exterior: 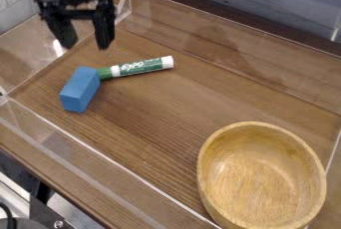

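My black gripper (83, 24) is at the top left, raised and blurred, behind and above a blue block (80, 89) lying on the wooden table; whether its fingers are open or shut is unclear. A green-and-white cylinder (138, 67), like a marker or glue stick, lies just right of the block, angled up to the right.
A large empty yellow oval bowl (261, 173) occupies the bottom right of the table (213, 54). The middle and upper right of the table are clear. The table's edge runs along the lower left.
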